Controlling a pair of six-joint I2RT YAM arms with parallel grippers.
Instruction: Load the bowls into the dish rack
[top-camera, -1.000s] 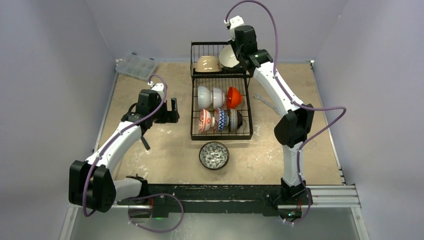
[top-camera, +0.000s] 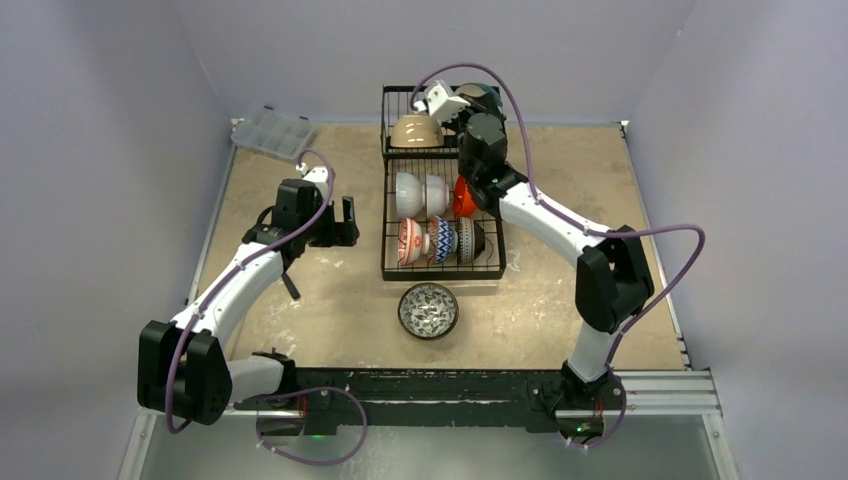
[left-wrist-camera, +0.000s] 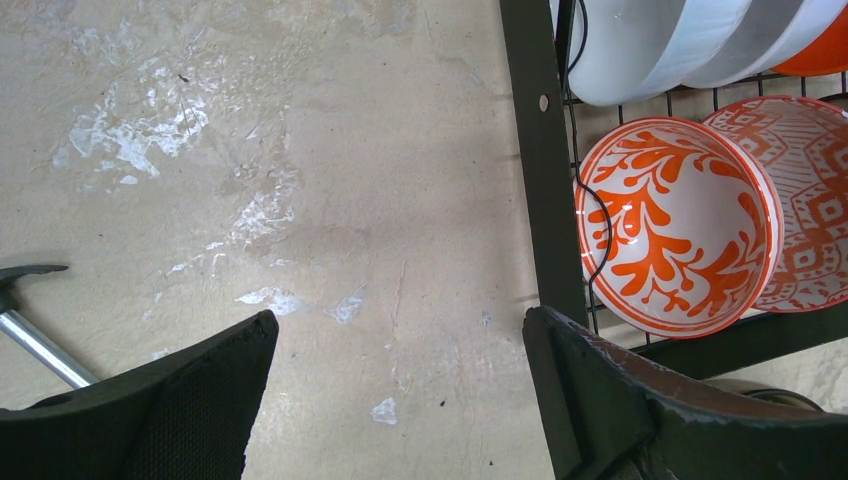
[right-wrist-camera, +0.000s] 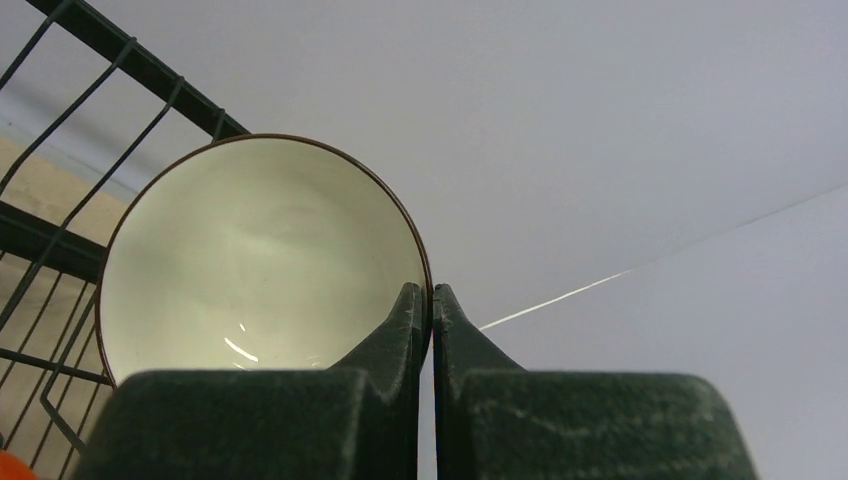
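My right gripper is shut on the rim of a cream bowl (right-wrist-camera: 260, 250) with a dark edge. In the top view this bowl (top-camera: 478, 92) is at the rack's upper right, partly covered by the arm; whether it rests on the wires cannot be told. A patterned black-and-white bowl (top-camera: 428, 310) lies on the table in front of the dish rack (top-camera: 384, 240). Left of the rack, my left gripper stands open and empty. The rack's upper tier bears a beige bowl (top-camera: 415, 131).
White bowls (top-camera: 409, 195) and a red bowl (top-camera: 463, 198), partly behind the right arm, fill the middle row. Patterned bowls (top-camera: 411, 242) stand in the front row. A clear plastic box (top-camera: 272, 132) is at the back left; a hammer (left-wrist-camera: 45, 345) lies at left.
The right gripper has come left and toward the front over the rack's upper right, its arm now covering part of the red bowl. The bowl's tilt has changed. The left arm is still.
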